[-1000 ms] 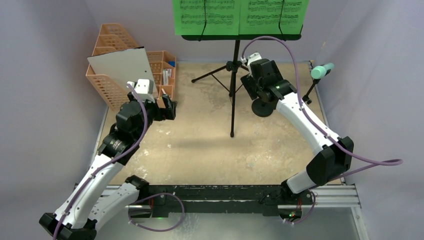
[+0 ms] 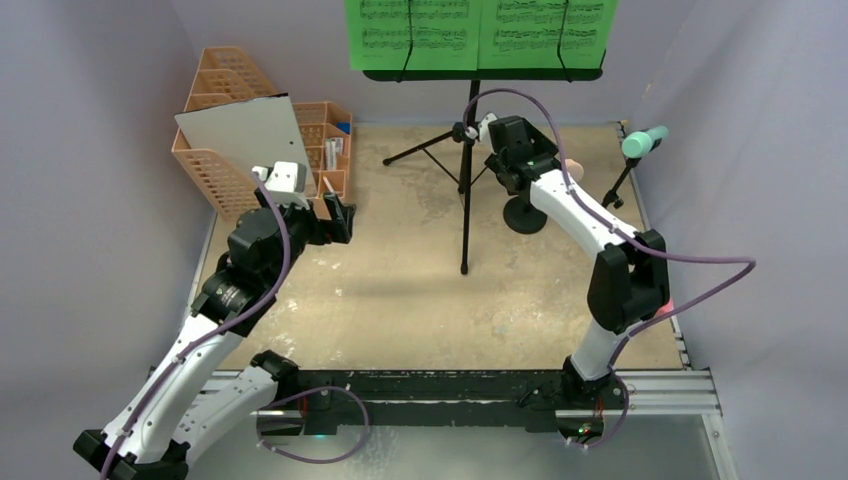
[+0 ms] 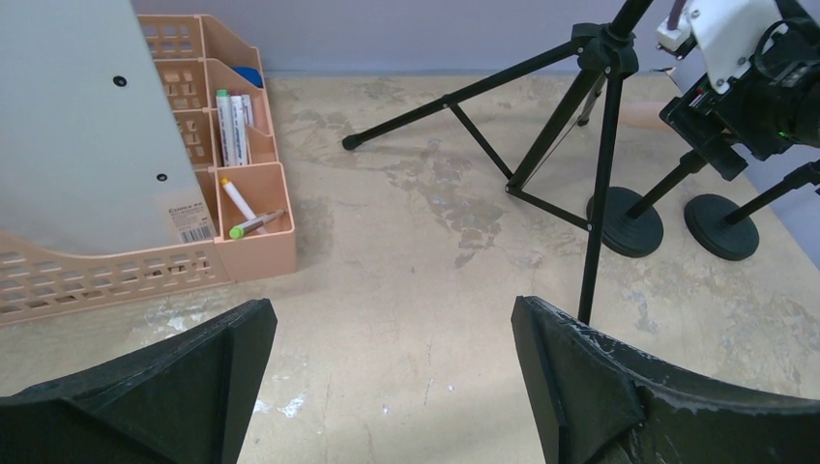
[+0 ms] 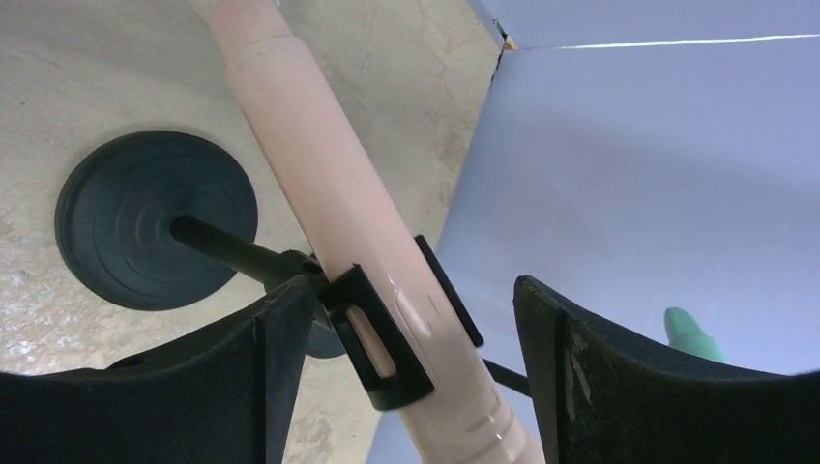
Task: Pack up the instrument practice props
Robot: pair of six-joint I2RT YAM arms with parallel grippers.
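Observation:
A pale pink tube [image 4: 329,164], clasped by a black holder [image 4: 382,338] on a stand with a round black base [image 4: 155,222], crosses between the fingers of my right gripper. Those fingers stand apart, with a gap on the right side of the tube. From above, only the pink end [image 2: 573,170] shows past the right arm. My left gripper is open and empty, in front of the peach basket [image 3: 121,271]. The music stand [image 2: 468,180] carries green sheet music [image 2: 545,35].
A mint-green prop [image 2: 637,145] is on a second stand at the right wall. The basket holds a whiteboard [image 3: 92,126] and markers [image 3: 232,126]. The tabletop [image 2: 400,300] is clear in the middle and front.
The right arm has shifted left, its elbow swinging inward and its hand moving slightly, and the pink end has come into view beside it. The left arm has barely moved.

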